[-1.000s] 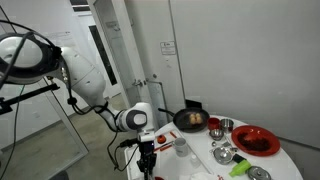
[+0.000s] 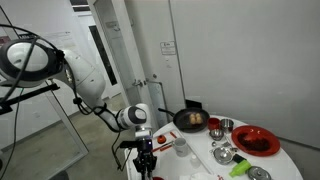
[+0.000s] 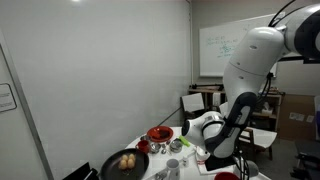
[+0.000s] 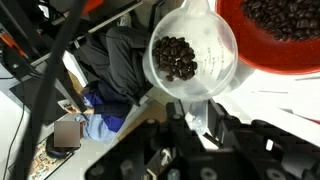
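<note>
A pale, translucent cup or scoop (image 4: pixel 215 68) fills the upper middle of the wrist view, with a small heap of dark beans (image 4: pixel 174 58) inside. My gripper is shut on its near side, its dark fingers at the lower edge of that view. Beside the scoop, at the upper right, is a red bowl (image 4: pixel 250 45) holding many more dark beans (image 4: pixel 282 18). In the first exterior view the gripper (image 2: pixel 146 165) is low over the near-left table edge. The second exterior view shows part of the red bowl (image 3: pixel 228 176) at the bottom.
A dark pan (image 2: pixel 191 121) stands at the table's back left, with a pale mug (image 2: pixel 181 146) in front. Metal cups (image 2: pixel 214 123), a red plate (image 2: pixel 256 142) and a green item (image 2: pixel 240 167) occupy the back and right. The floor shows beyond the near-left edge.
</note>
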